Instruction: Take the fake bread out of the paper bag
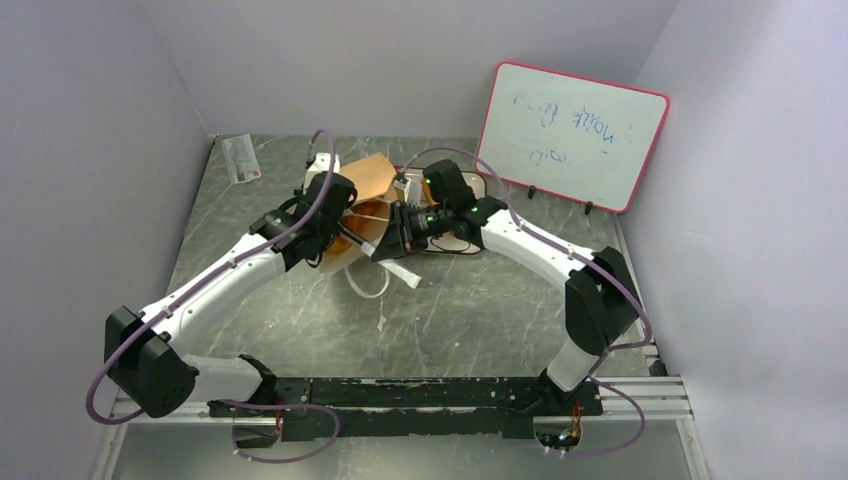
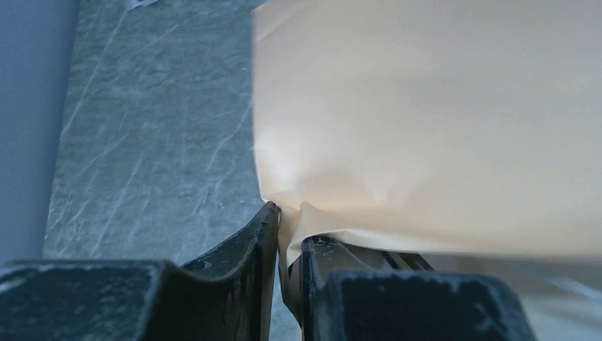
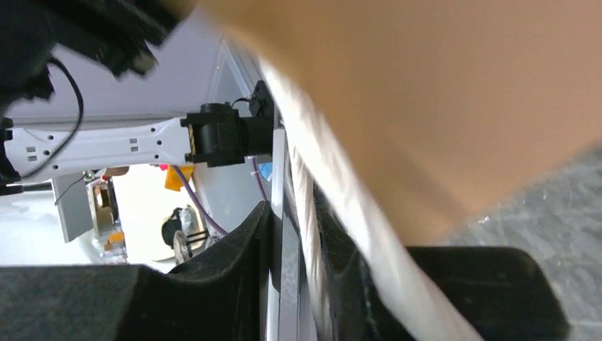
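The tan paper bag [image 1: 370,177] leans between my two arms, its mouth facing the front and a white cord handle [image 1: 372,294] hanging out. An orange-brown patch shows inside the mouth; whether it is the fake bread or bag lining I cannot tell. In the left wrist view my left gripper is shut on the creased rim of the paper bag [image 2: 426,121]. My right gripper is partly open beside the bag, its fingers apart, with white twisted cord running between and in front of them.
Behind the right arm a pale tray [image 1: 471,183] with a dark rim is partly covered. A printed sheet [image 1: 241,159] lies at the back left, and a whiteboard [image 1: 572,135] stands at the back right. The table's front is mostly clear.
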